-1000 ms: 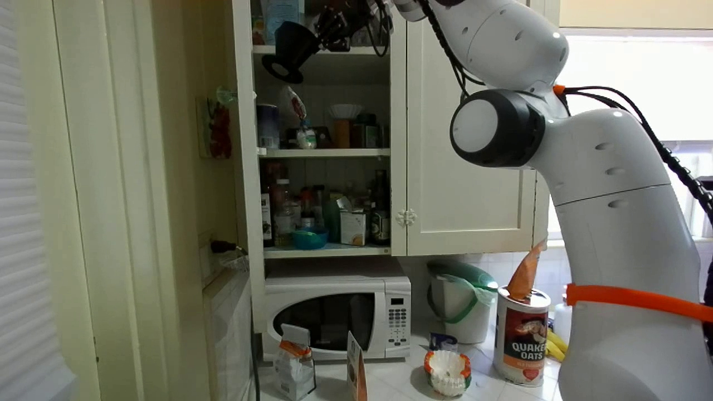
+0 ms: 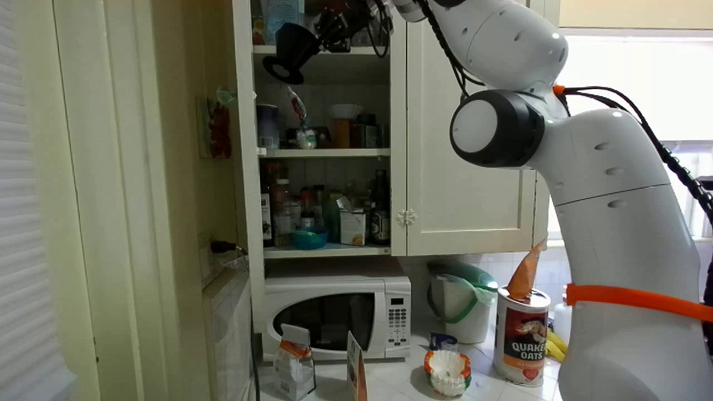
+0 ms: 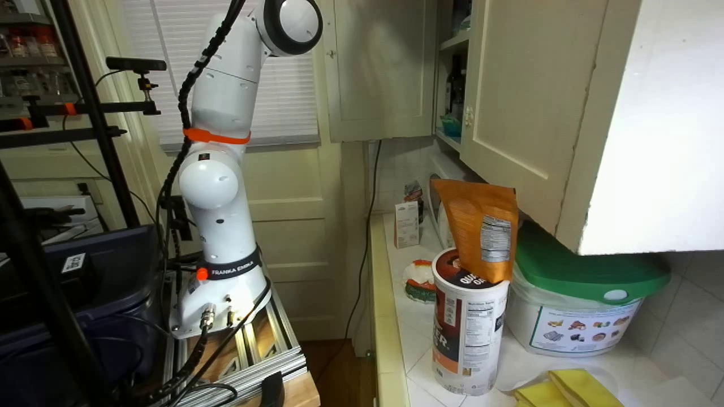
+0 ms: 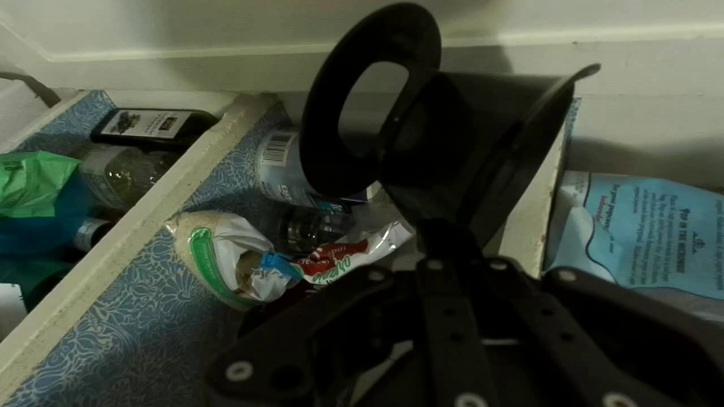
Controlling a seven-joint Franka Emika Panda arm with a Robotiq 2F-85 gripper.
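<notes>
A black cone-shaped piece with a wide ring flange, like a funnel or coffee dripper [image 4: 468, 135], is held in my gripper. The fingers are shut on its wall, and the flange side points left in the wrist view. In exterior view 1 the black dripper [image 2: 294, 50] hangs tilted in front of the open cupboard, around the height of its upper shelf edge, with the flange facing down and left. The gripper [image 2: 322, 41] is just right of it. Exterior view 2 does not show the gripper or the dripper.
The middle shelf [image 2: 321, 152] holds a blue canister [image 2: 268, 127], a clipped bag [image 4: 224, 258], a stack of pale paper filters [image 2: 345, 111] and dark jars. Bottles crowd the shelf below. A blue bag [image 4: 638, 230] stands on the upper shelf. The cupboard's right door [image 2: 471, 147] is shut.
</notes>
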